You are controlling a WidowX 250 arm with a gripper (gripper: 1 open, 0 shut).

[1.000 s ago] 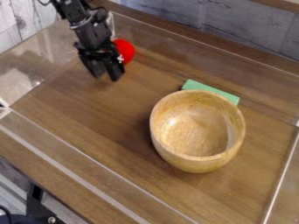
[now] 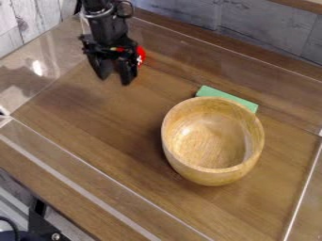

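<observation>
My gripper (image 2: 111, 64) hangs at the back left of the wooden table (image 2: 88, 122), low over its surface. A red object (image 2: 138, 55) shows just behind and right of it, mostly hidden by the gripper. Whether the fingers are open or shut on anything is too small and dark to tell. A wooden bowl (image 2: 213, 141) stands on the right, with a green block (image 2: 231, 97) lying behind it.
A grey wall (image 2: 239, 38) runs along the back. The middle and front left of the table are clear. The front left edge drops to a darker area below.
The gripper has shifted slightly right and now covers more of the red object. The bowl and green block have not moved.
</observation>
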